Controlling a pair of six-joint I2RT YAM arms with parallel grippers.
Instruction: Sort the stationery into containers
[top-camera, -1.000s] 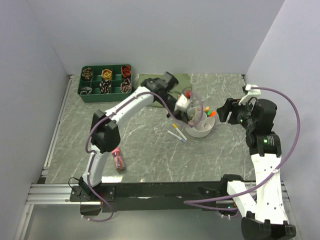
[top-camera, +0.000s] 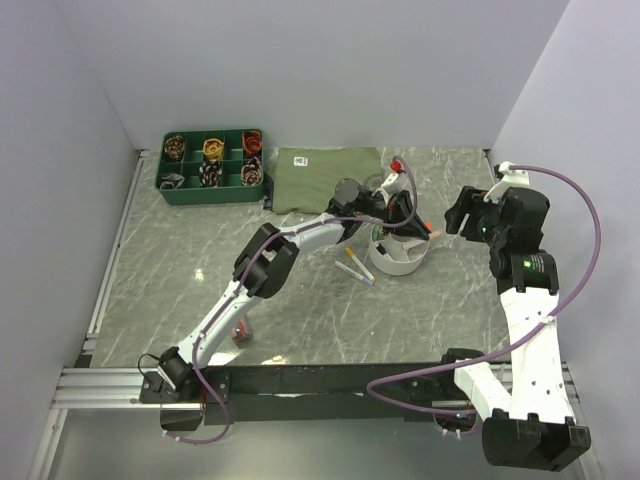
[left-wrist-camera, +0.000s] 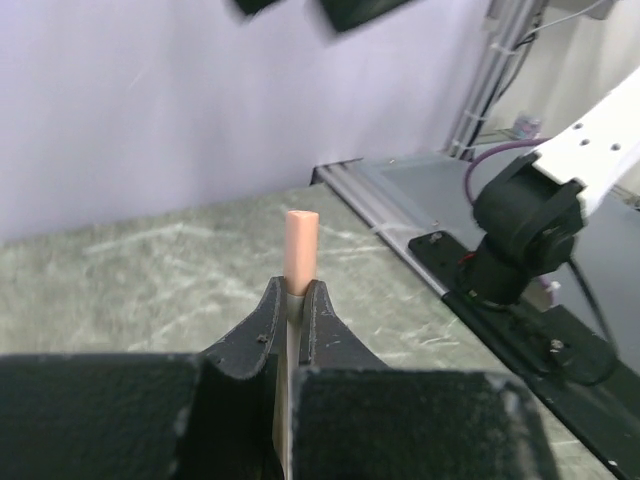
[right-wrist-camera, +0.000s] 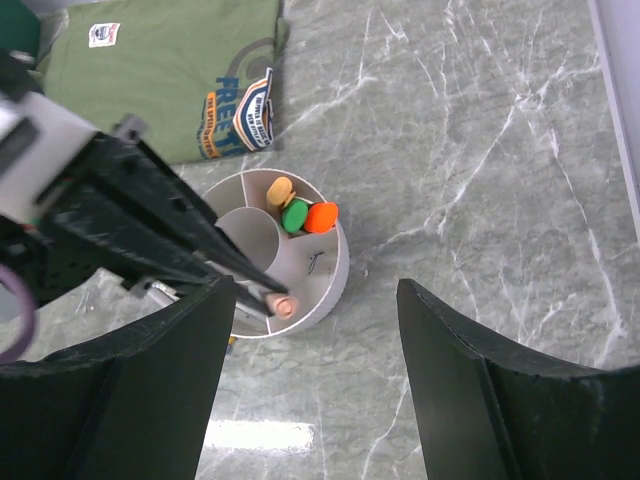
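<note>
A marker with a peach-coloured end (left-wrist-camera: 302, 240) stands pinched in my left gripper, its end sticking out past the fingertips. From above, the left gripper (top-camera: 426, 234) reaches over the right side of the round white divided container (top-camera: 400, 266). Inside that container (right-wrist-camera: 343, 275) are orange (right-wrist-camera: 321, 217), green (right-wrist-camera: 295, 215) and tan (right-wrist-camera: 280, 191) marker ends. Two white pens, one blue-ended (top-camera: 354, 273) and one yellow-ended (top-camera: 359, 263), lie on the table to its left. My right gripper (top-camera: 455, 212) hangs to the container's right, open with nothing held.
A green compartment tray (top-camera: 215, 196) with coiled items stands at the back left. Behind the container lies an olive cloth pouch (top-camera: 320, 175). A red-and-clear item (top-camera: 241, 331) rests at the front left, partly behind the left arm. The table's front middle is bare.
My left gripper moved from the container's left side to over its right side. The right gripper shifted slightly right.
</note>
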